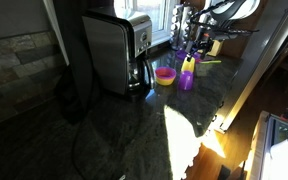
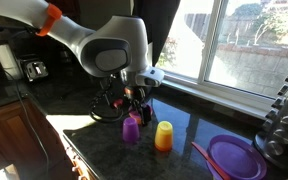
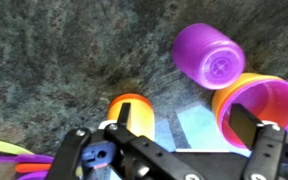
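A purple cup point(image 3: 206, 55) lies in the upper middle of the wrist view, close to a pink and yellow bowl point(image 3: 262, 105). Left of the bowl is a yellow-orange cup point(image 3: 130, 116), partly covered by one finger. My gripper is open above the counter with nothing held. From the window side, the purple cup point(image 2: 130, 130) and the yellow cup point(image 2: 164, 137) stand upright and apart, with the gripper point(image 2: 136, 105) just behind and above the purple one. The other exterior view shows the bowl point(image 1: 165, 75) left of the purple cup point(image 1: 186, 80).
A purple plate point(image 2: 239, 158) with a red utensil across it lies toward the window side, near a dark rack point(image 2: 282, 115). A coffee maker point(image 1: 121, 50) stands left of the bowl. The dark counter in front is mostly clear.
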